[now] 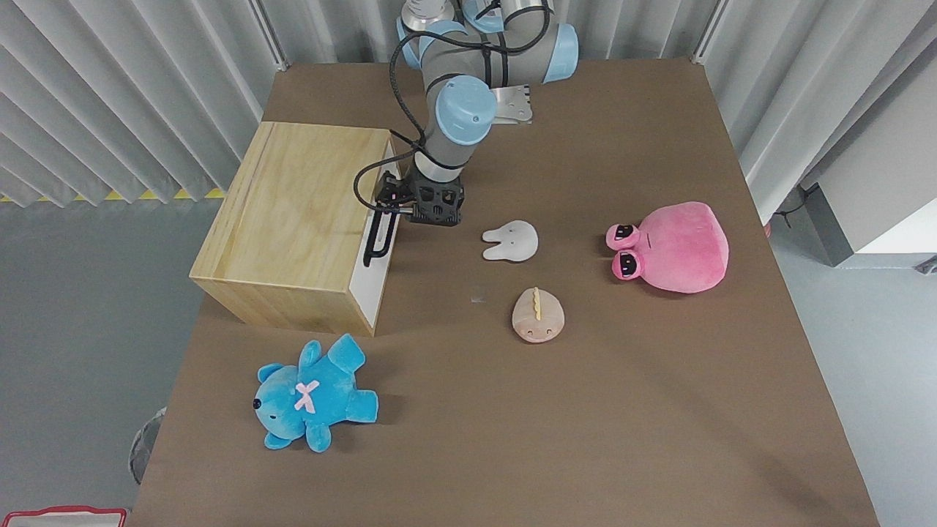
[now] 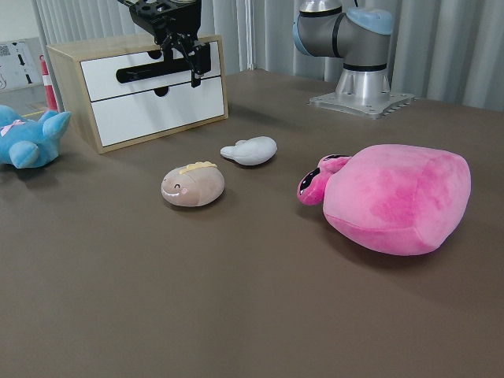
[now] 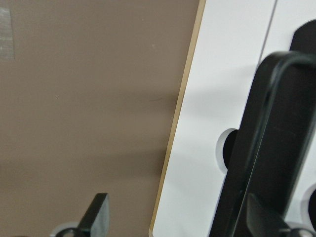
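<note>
A wooden cabinet (image 1: 277, 219) with two white drawers stands at the left of the table, a long black handle (image 2: 142, 72) on its upper drawer. My gripper (image 1: 395, 211) hangs at the drawer front over this handle. In the wrist view the handle (image 3: 266, 138) fills the right side, with one dark finger (image 3: 94, 217) over the table and the other behind the handle's bar; the fingertips stand apart.
A blue bear (image 1: 320, 395) lies front left, a white rabbit plush (image 1: 514, 241) and a beige plush (image 1: 537, 320) in the middle, a pink plush (image 1: 676, 250) at the right. The front right of the table is clear.
</note>
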